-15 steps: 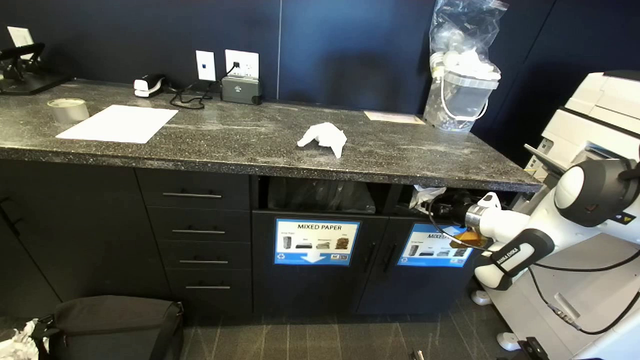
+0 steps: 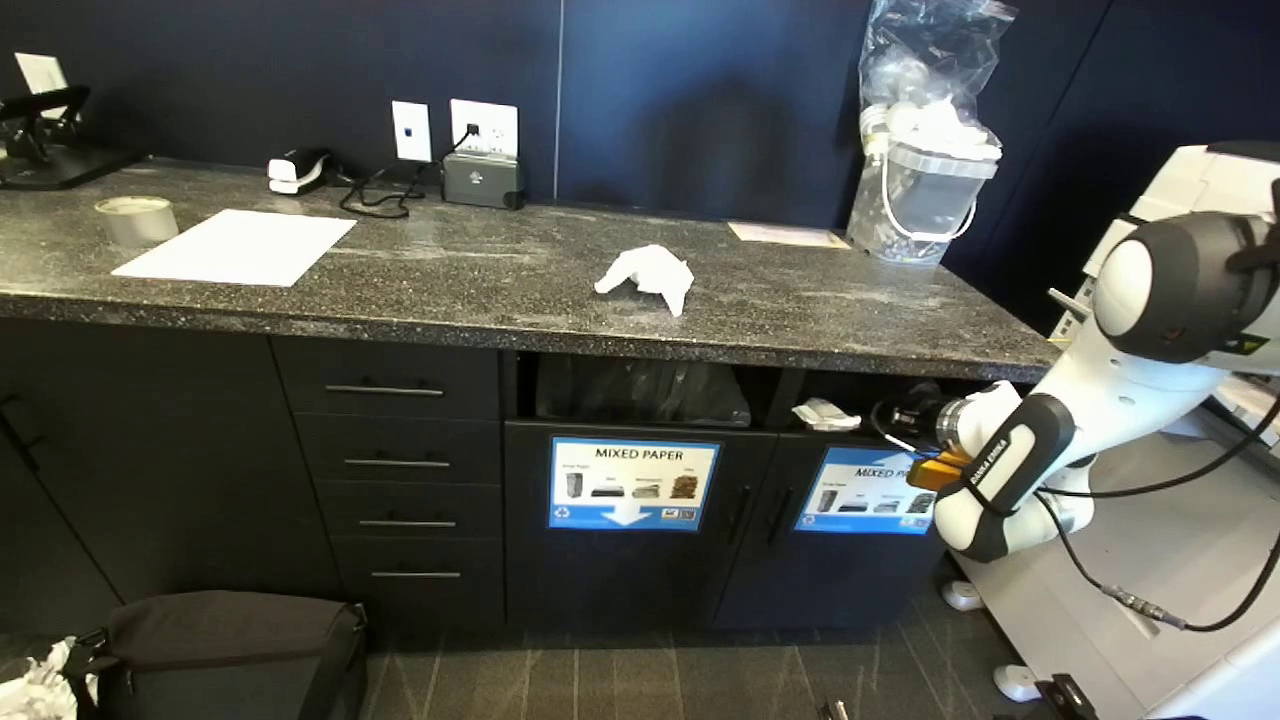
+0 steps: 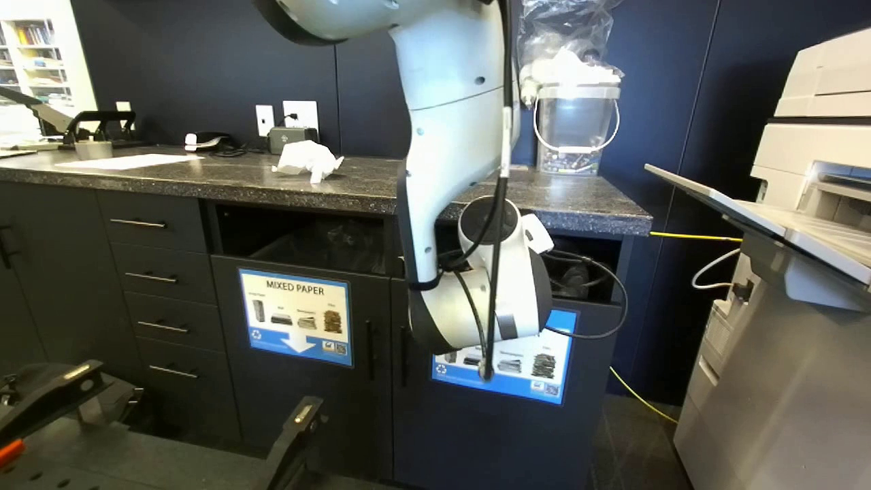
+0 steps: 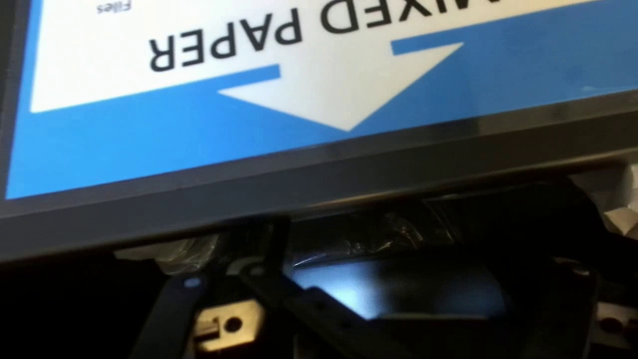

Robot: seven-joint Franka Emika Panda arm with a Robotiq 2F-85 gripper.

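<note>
At the right-hand cabinet opening, my gripper [image 2: 894, 416] reaches in low under the counter. In the wrist view its metal-tipped fingers [image 4: 239, 323] stand wide apart at the bottom, open, with dark space and a shiny dark surface between them. A crumpled white paper [image 2: 828, 415] lies at the opening just left of the gripper, apart from it as far as I can tell. Another crumpled white paper [image 2: 651, 276] rests on the counter [image 2: 480, 294]. The arm hides the gripper in exterior view 2.
A mixed paper sign [image 4: 335, 78] and the cabinet's front edge are close to the wrist camera. On the counter stand a clear bucket [image 2: 918, 198], a tape roll [image 2: 136, 221] and a flat white sheet [image 2: 240, 246]. A printer [image 3: 816, 204] stands to the right.
The white paper at the right opening is lower and further left, and flatter. The wrist has shifted slightly right and the forearm has moved left and up.
</note>
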